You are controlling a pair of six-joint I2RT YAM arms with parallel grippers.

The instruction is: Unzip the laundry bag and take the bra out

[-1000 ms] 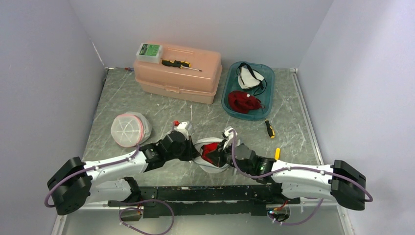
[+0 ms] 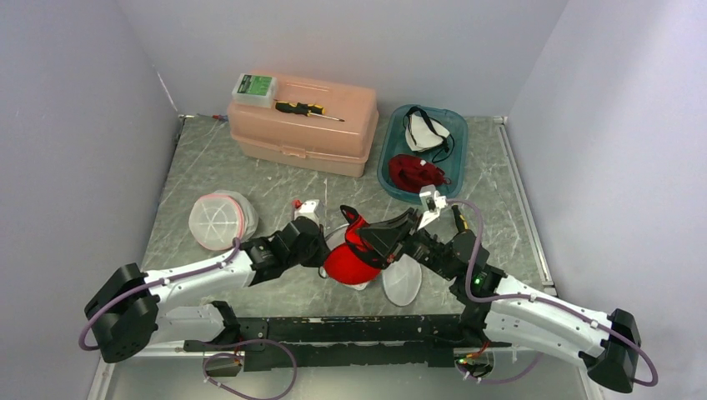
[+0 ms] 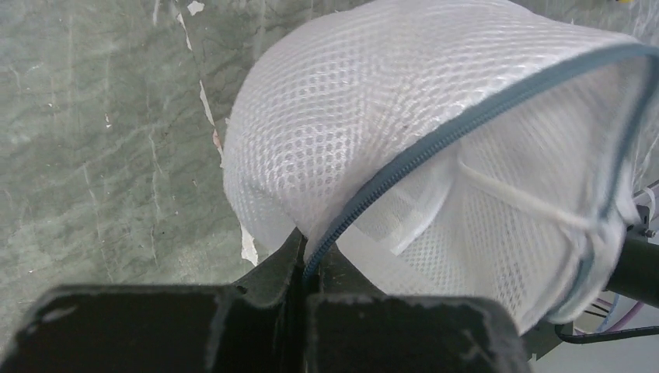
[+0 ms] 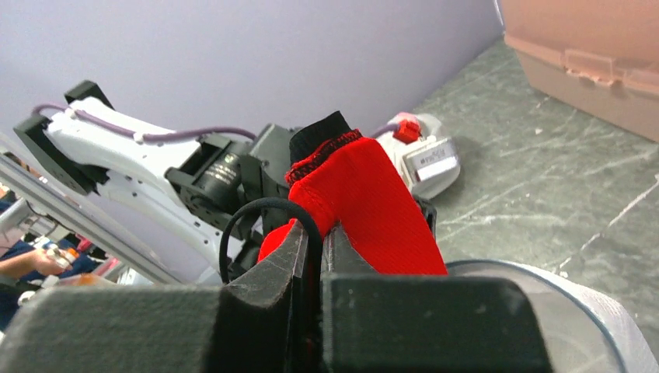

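A white mesh laundry bag [image 3: 311, 116] with a grey-blue zipper edge gapes open in the left wrist view; its inside looks empty where it shows. My left gripper is shut on the zippered edge. Red with black trim and a black strap, the bra [image 2: 352, 264] hangs from my right gripper [image 2: 388, 255], which is shut on it. In the right wrist view the red cup [image 4: 373, 202] rises behind the fingers, above the bag's rim [image 4: 536, 272]. From the top, the bag is partly hidden beneath the bra and the left arm.
A teal basket [image 2: 460, 167] holding a white bra [image 2: 427, 132] and a dark red one [image 2: 415, 173] stands at the back right. A pink toolbox [image 2: 308, 133] fills the back left. Another round mesh bag [image 2: 215, 222] lies at the left. Counter behind the grippers holds a toolbox, a basket and a screwdriver.
My right gripper has risen out of the bag with the red bra, which was inside its opening a second ago. The left gripper has stayed nearly still at the bag's edge.
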